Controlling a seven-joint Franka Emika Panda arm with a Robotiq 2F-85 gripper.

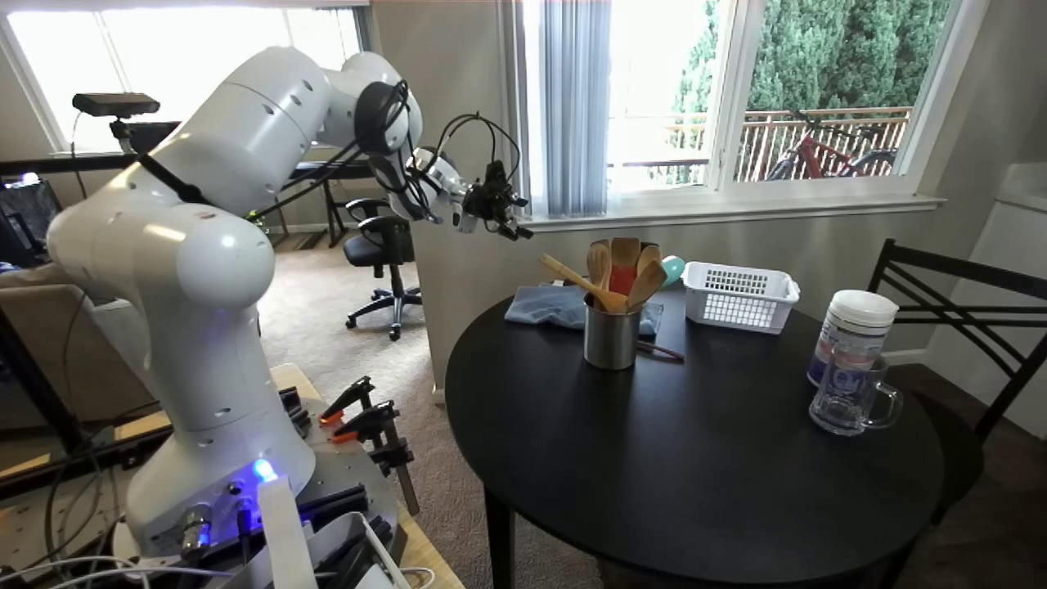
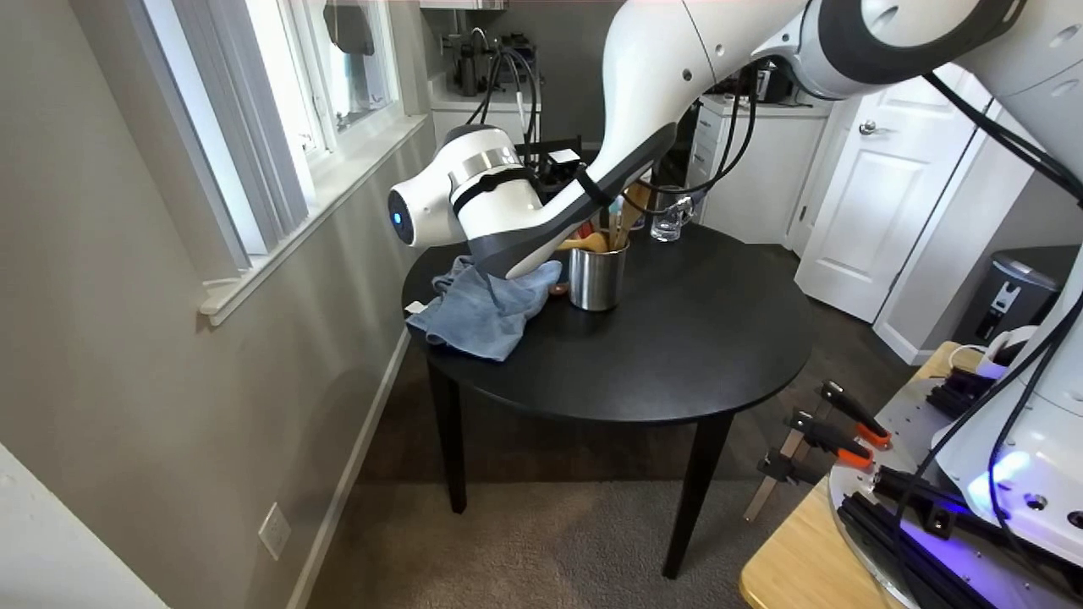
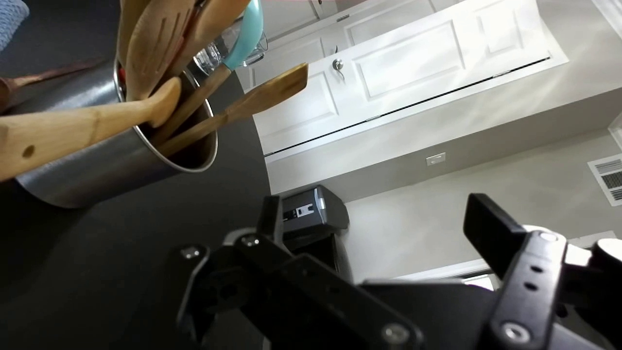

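My gripper is open, and nothing sits between its spread fingers. In exterior view 1 the gripper (image 1: 522, 218) hangs in the air left of and above a steel canister (image 1: 610, 339) on the table. Several wooden utensils and a turquoise-headed one (image 1: 672, 268) stand in the canister; a wooden spoon handle (image 3: 58, 131) leans out over its rim. The wrist view shows the canister (image 3: 111, 151) at upper left, apart from my fingers. In exterior view 2 the arm hides the gripper, while the canister (image 2: 596, 279) shows below the forearm.
A blue cloth (image 1: 545, 305) lies behind the canister, with a reddish-brown utensil (image 1: 662, 352) on the table. At the back is a white basket (image 1: 741, 296). A white-lidded container (image 1: 864, 312) and a clear mug (image 1: 846, 397) stand at right. The front of the black table (image 1: 687, 471) is clear.
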